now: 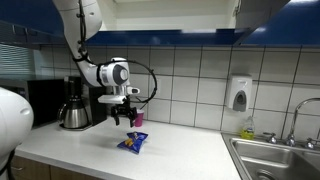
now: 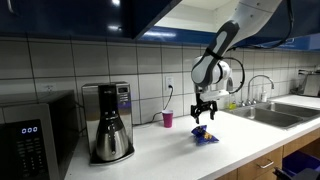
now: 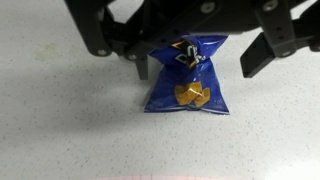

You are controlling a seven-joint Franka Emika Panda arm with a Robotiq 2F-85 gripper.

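Note:
A blue snack bag (image 1: 131, 144) with yellow chips printed on it lies on the white counter. Above the bag hangs my gripper (image 1: 125, 121), open, and a gap shows between it and the bag in this view. In exterior view 2 the bag (image 2: 204, 134) is below the gripper (image 2: 203, 115). The wrist view has the bag (image 3: 192, 88) between the spread fingers, nothing gripped; the gripper's body hides its upper end.
A pink cup (image 2: 167, 118) stands behind the bag, near the tiled wall. The coffee maker (image 2: 110, 122) is on the counter to one side, and a sink (image 1: 275, 160) is at the other. Counter between bag and sink is clear.

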